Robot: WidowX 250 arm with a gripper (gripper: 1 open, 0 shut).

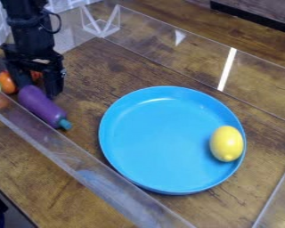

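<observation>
The black gripper (36, 73) hangs at the upper left, low over a purple eggplant (42, 106) and an orange carrot (8, 79), whose green top is cut off by the left edge. Its fingers are spread; whether they touch either vegetable is unclear. A large blue plate (157, 142) lies right of centre, with a yellow egg-shaped object (226, 143) on its right side.
Clear plastic walls border the wooden surface (133, 62) along the front left and back right. The wood between the gripper and the plate is bare.
</observation>
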